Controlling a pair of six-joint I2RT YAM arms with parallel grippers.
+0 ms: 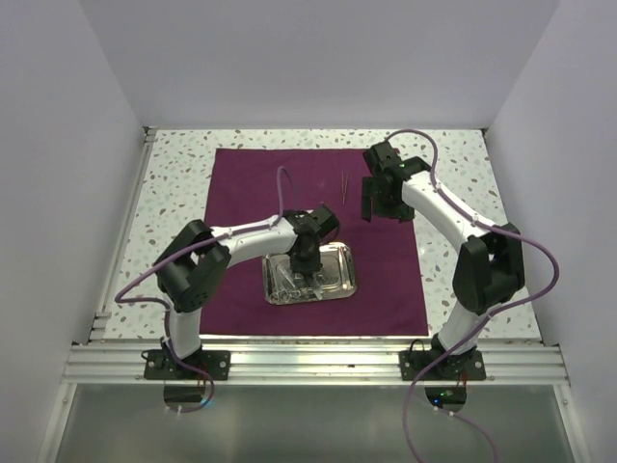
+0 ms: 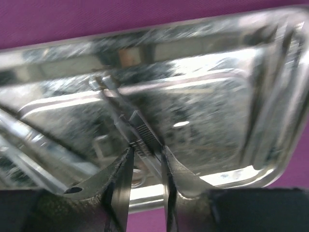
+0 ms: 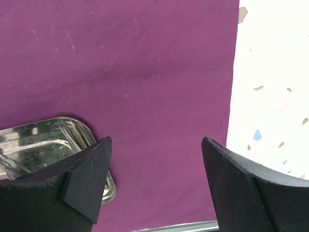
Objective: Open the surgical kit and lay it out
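Note:
The metal tray rests on the purple cloth, instruments inside it. My left gripper is low over the tray, its narrow fingertips on either side of two slim metal handles lying side by side. Whether the fingers press on them cannot be made out. More instruments lie at the left of my left wrist view, and long thin ones along the tray's right end. My right gripper stands wide open above bare cloth, nothing between its fingers, with the tray's corner at lower left.
Two thin instruments lie on the purple cloth toward the back, left of my right gripper. The cloth's right front part is clear. Speckled white table shows around it.

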